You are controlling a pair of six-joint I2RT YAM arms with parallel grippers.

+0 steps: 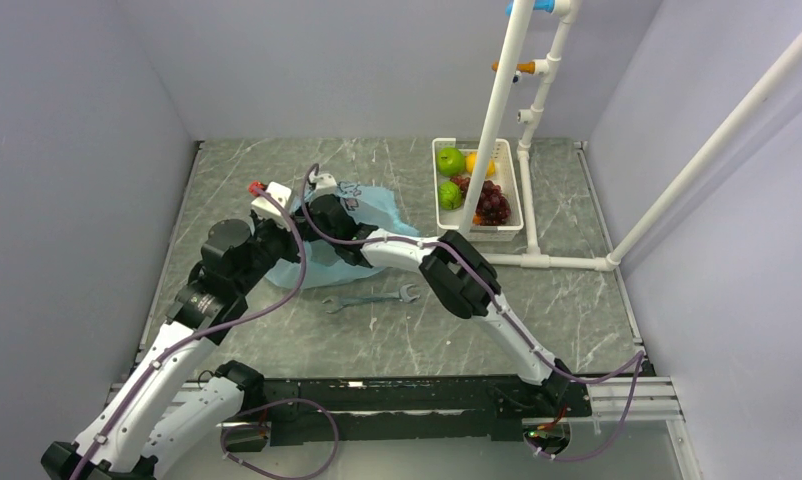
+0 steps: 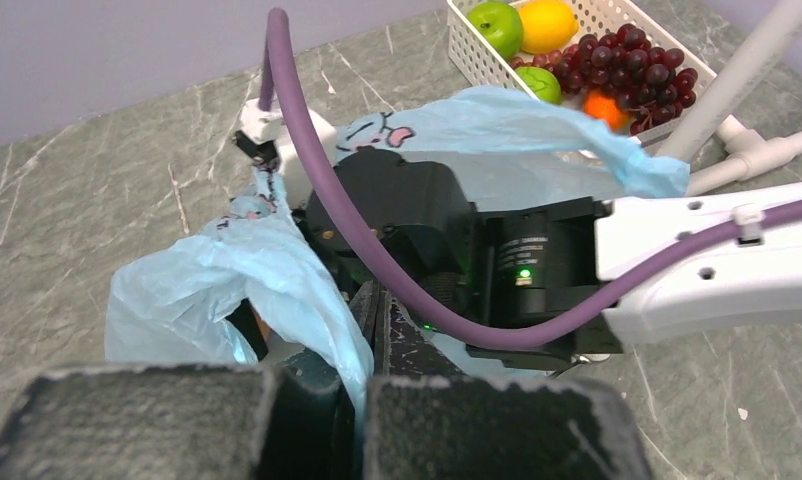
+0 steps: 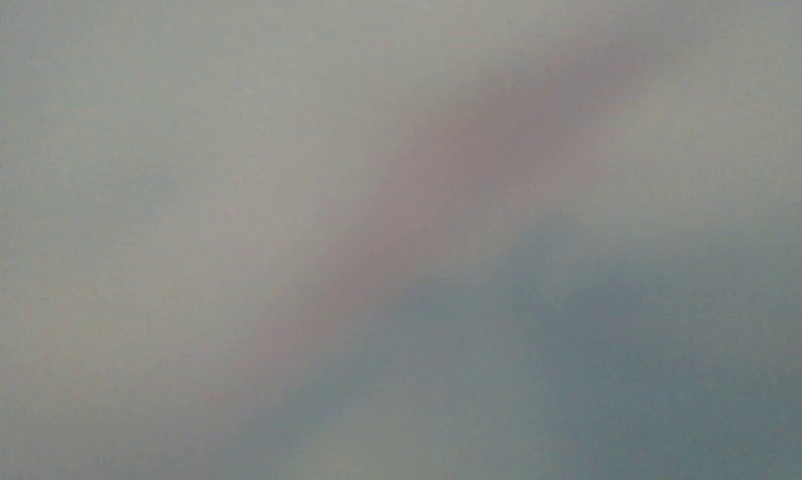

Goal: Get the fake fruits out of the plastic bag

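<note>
The light blue plastic bag lies crumpled on the grey table, under and around both grippers. In the left wrist view my left gripper is shut, with a fold of the blue bag running down to its fingers. My right gripper reaches into the bag from the right, close beside the left one; its fingers are mostly hidden by plastic and the wrist housing. A small orange patch shows inside the bag in the left wrist view, too hidden to identify. The right wrist view is only a blur.
A white basket at the back right holds green fruits, a lemon, grapes and an orange. White pipes stand around it. A wrench lies in front of the bag. The front table area is otherwise clear.
</note>
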